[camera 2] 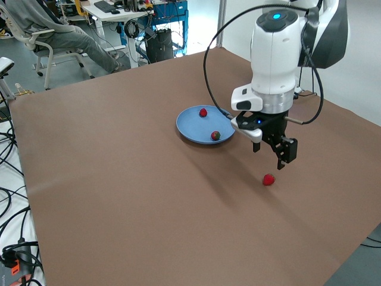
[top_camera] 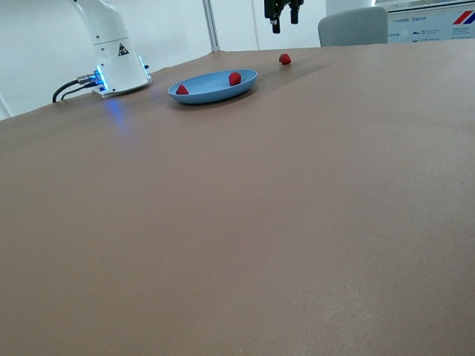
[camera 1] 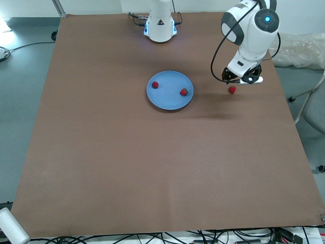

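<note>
A blue plate (camera 1: 169,99) holds two strawberries (camera 2: 215,136), also seen in the top view. A third strawberry (camera 2: 268,179) lies on the brown table (camera 1: 162,162) beside the plate, to its right in the left view. My black gripper (top_camera: 284,22) hangs above that loose strawberry, its fingers parted with nothing between them and apart from the table.
A white robot base (camera 1: 159,28) with cables stands at the back edge beyond the plate. Cables run along the table's near edge in the left view, and a chair (camera 1: 314,107) stands off the right edge. Most of the table is bare.
</note>
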